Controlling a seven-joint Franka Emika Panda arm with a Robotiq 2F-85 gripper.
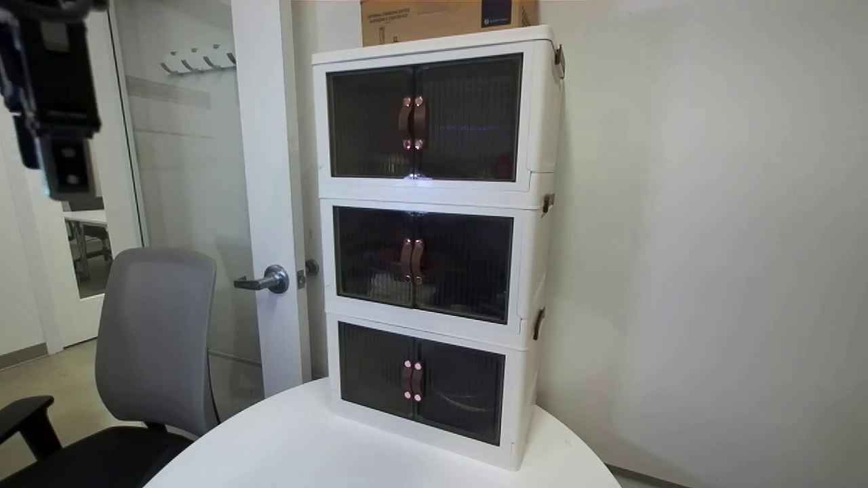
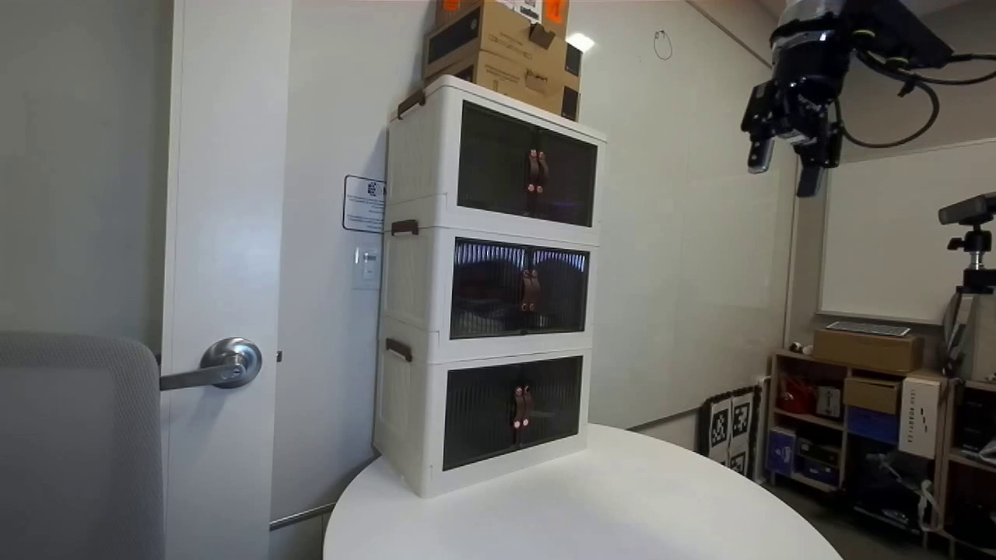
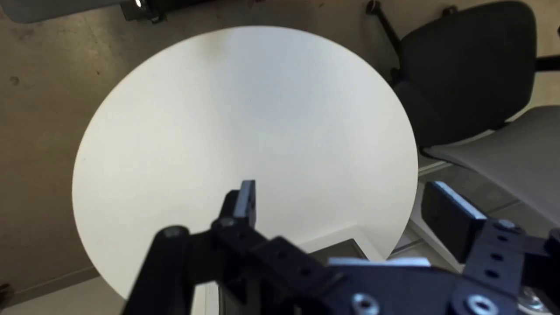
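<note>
A white cabinet [image 1: 533, 260] of three stacked units stands on a round white table [image 1: 268, 443]. Every unit has a pair of dark translucent doors, all closed, with brown strap handles; the top pair of handles [image 1: 412, 122], the middle pair [image 1: 412, 260] and the bottom pair [image 1: 413, 379] sit along the centre line. Open and empty, my gripper [image 2: 785, 169] hangs in the air well away from the doors, about level with the top unit in exterior view 2. The wrist view has both fingers [image 3: 451, 220] spread wide above the table and a cabinet corner. What the units contain is mostly hidden.
Cardboard boxes [image 2: 504, 56] rest on top of the cabinet. A grey chair [image 1: 154, 333] is beside the table, near a door with a lever handle [image 1: 264, 280]. The tabletop in front of the cabinet is bare.
</note>
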